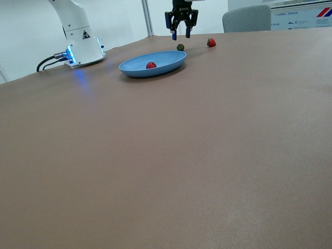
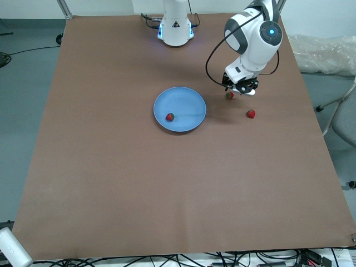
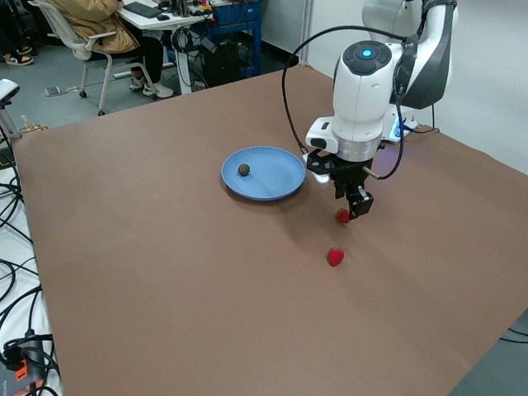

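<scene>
A blue plate (image 2: 179, 105) lies on the brown table, holding one strawberry (image 2: 169, 117), also visible in the top view (image 1: 151, 65). To its right are two more strawberries: one (image 3: 343, 216) under the gripper, another (image 3: 335, 256) farther out on the bare table. My black gripper (image 1: 181, 33) hangs just above the nearer strawberry, right of the plate, its two fingers apart with nothing seen between them in the top view. In the left view its fingertips are largely hidden by the wrist.
The table (image 2: 178, 183) is largely clear. The arm's white base (image 2: 176, 28) stands at the back edge with cables. A chair (image 1: 246, 21) is beside the table; cables and hardware line another edge.
</scene>
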